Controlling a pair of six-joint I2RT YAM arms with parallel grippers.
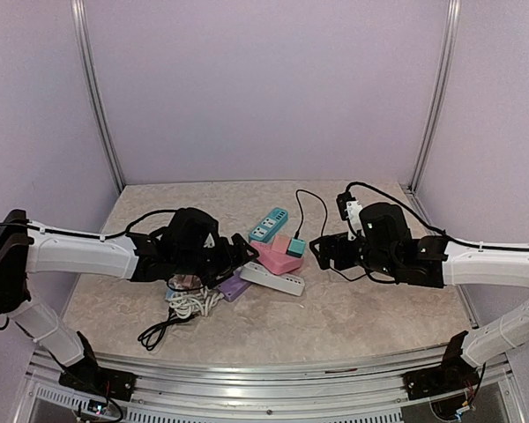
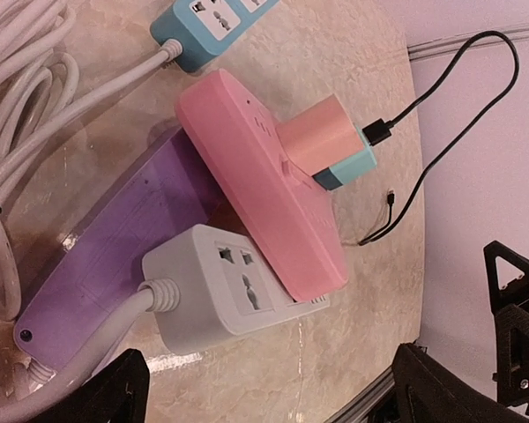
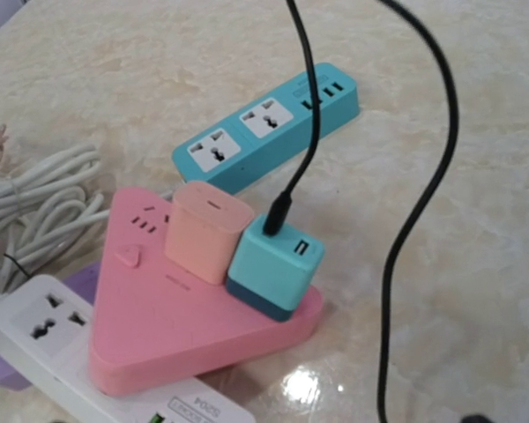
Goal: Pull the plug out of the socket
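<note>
A pink triangular socket rests partly on a white power strip. A salmon plug block and a teal charger sit on it, a black cable running up from the teal one. My left gripper is open, low over the strips, its tips around the white strip's near end in the left wrist view. My right gripper stands open just right of the teal charger, with nothing between its fingers.
A teal strip lies behind, a purple strip under the white one, with white cord coils to the left. Bare table is at front right.
</note>
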